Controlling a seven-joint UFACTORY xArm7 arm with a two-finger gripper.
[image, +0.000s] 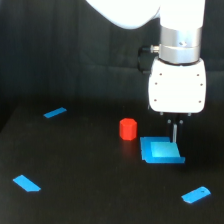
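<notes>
My gripper (174, 132) hangs from the white arm on the right side of the camera view, pointing down. Its thin dark fingers are over the right part of a blue square (148, 158) with a lighter middle, which lies on the dark table. They are too small and dim to show whether they are open or shut, and no object shows between them. To the left of the gripper a red block (128, 129) stands on the table, apart from the fingers and just beyond the square's left side.
Blue tape strips mark the table (85, 180): a far-left strip (55, 113), a near-left strip (26, 184) and a near-right strip (196, 195). The left and front of the table are otherwise clear. A dark curtain covers the back.
</notes>
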